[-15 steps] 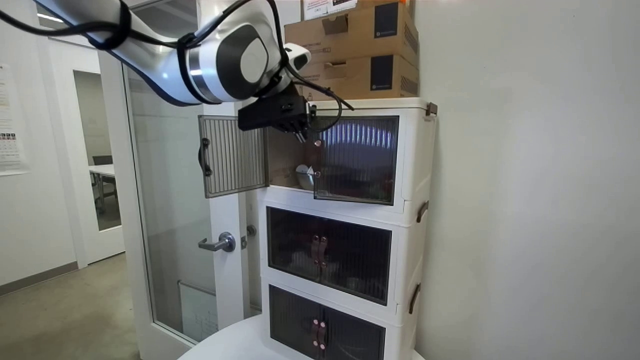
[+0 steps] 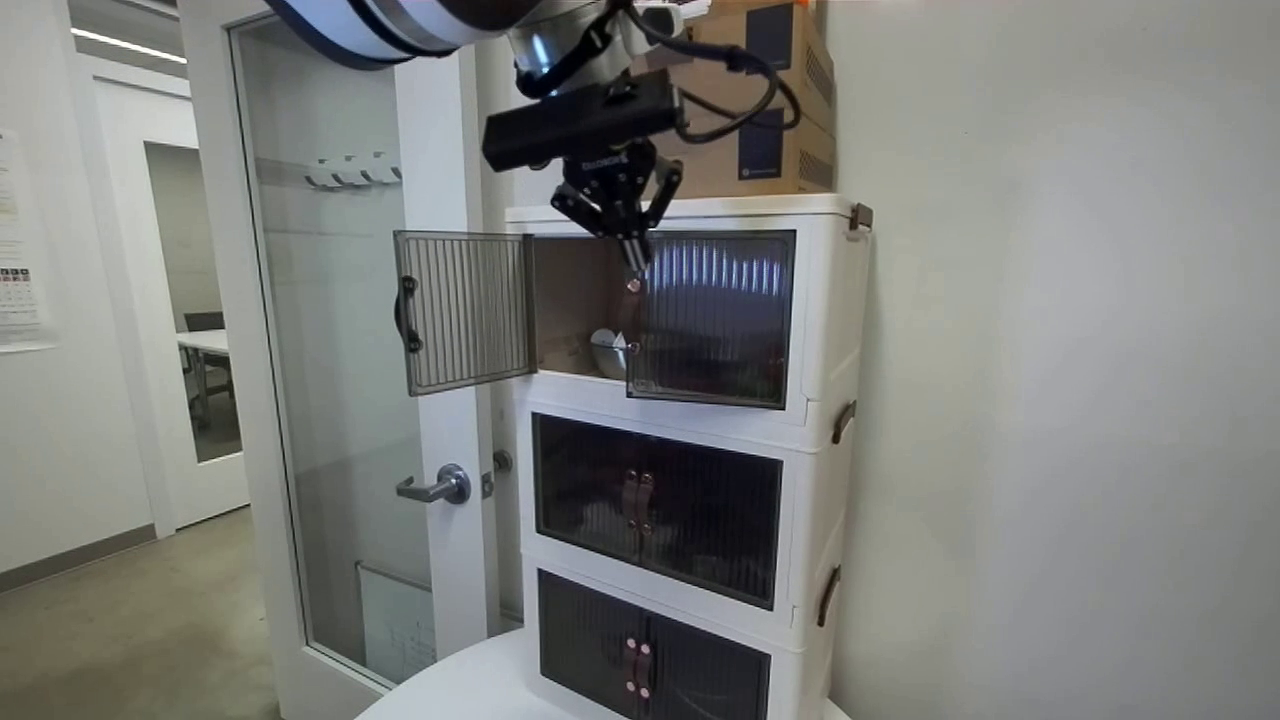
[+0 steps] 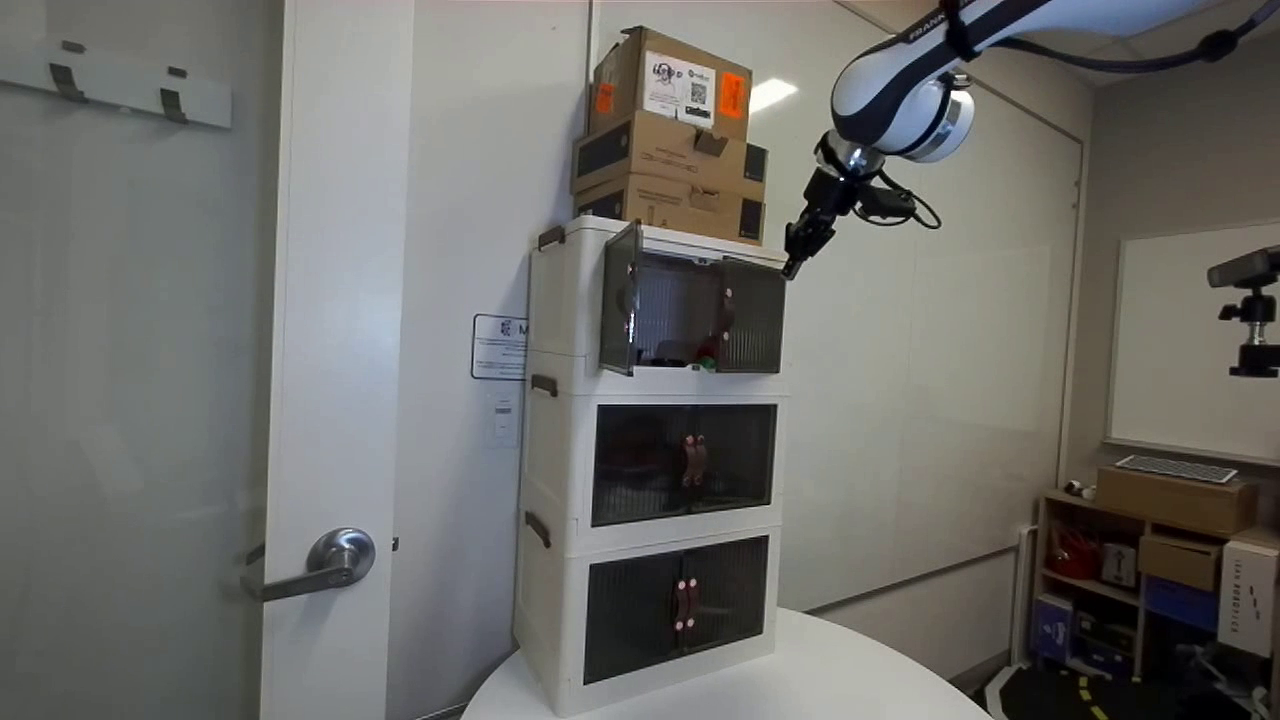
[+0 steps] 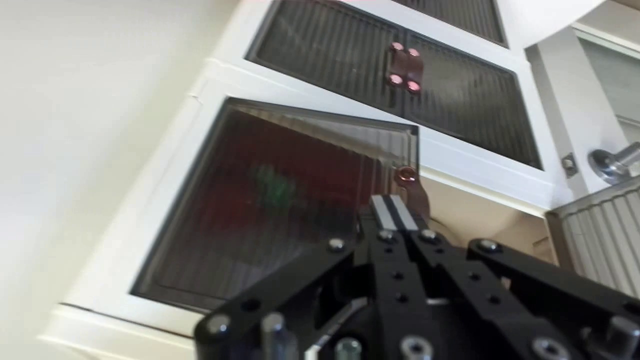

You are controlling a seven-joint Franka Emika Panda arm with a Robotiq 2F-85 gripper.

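My gripper is shut, with nothing showing between its fingers. In exterior view 1 the gripper (image 2: 636,258) appears in front of the top compartment of a white cabinet (image 2: 824,312), near the upper end of a brown door handle. The left door (image 2: 468,314) of that compartment is swung wide open. Its right door (image 2: 716,318) is slightly ajar, and its handle (image 4: 417,195) lies just beyond my fingertips in the wrist view; contact cannot be told. Inside stands a bowl (image 2: 609,358) with white pieces. A blurred green thing (image 4: 276,188) shows through the right door.
Cardboard boxes (image 3: 672,168) are stacked on the cabinet. The two lower compartments have their doors closed. Left of the cabinet stands a glass-paned room door with a lever handle (image 2: 438,485). A bare wall (image 2: 1056,360) leaves free room on the right.
The arm has drawn up and toward the viewer, and the fingertips have shifted slightly right, from the open left half to the right door's edge. Both cabinet doors look nearly unmoved.
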